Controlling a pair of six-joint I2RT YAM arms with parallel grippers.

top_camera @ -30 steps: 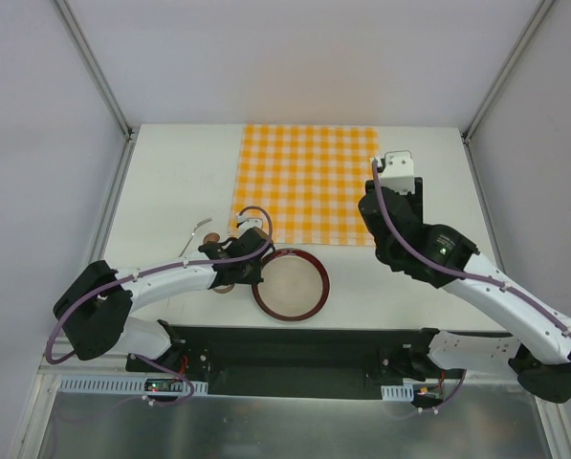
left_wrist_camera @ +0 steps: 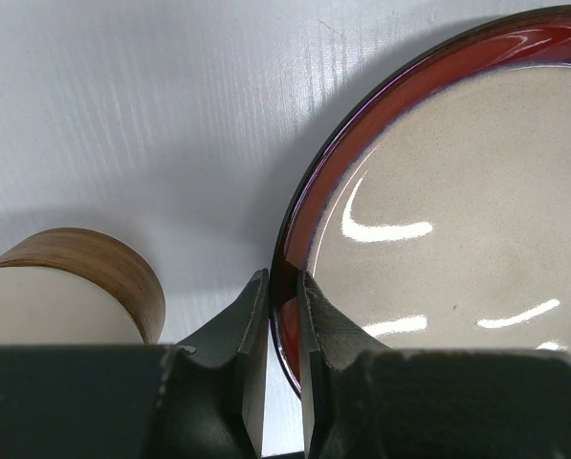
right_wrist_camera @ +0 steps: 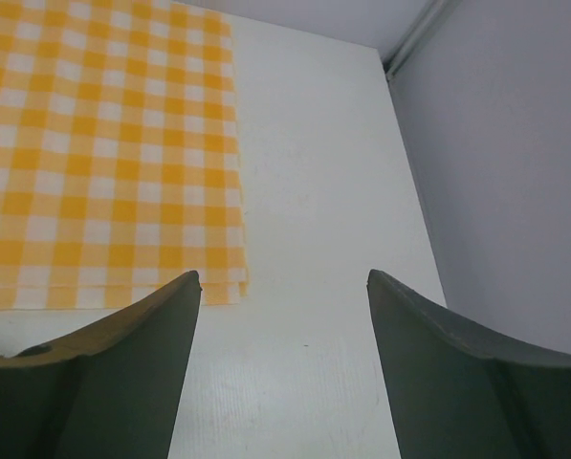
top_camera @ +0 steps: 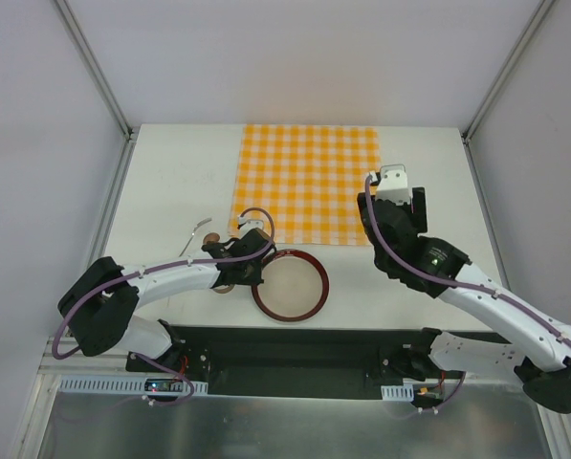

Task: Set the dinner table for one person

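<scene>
A beige plate with a dark red rim [top_camera: 291, 287] lies on the white table below the checked placemat. My left gripper is at the plate's left rim, its fingertips either side of the rim, part open or closed on it; I cannot tell which. A round wooden object with a white top [left_wrist_camera: 60, 301] sits left of the plate, and a metal utensil [top_camera: 194, 232] lies further left. My right gripper is raised at the right, open, with nothing between its fingers.
The orange-and-white checked mat [top_camera: 304, 177] lies empty at the back middle. White table [right_wrist_camera: 323, 172] is clear to its right. Walls enclose the sides and back.
The right arm has shifted a little. The left arm and the plate look unchanged.
</scene>
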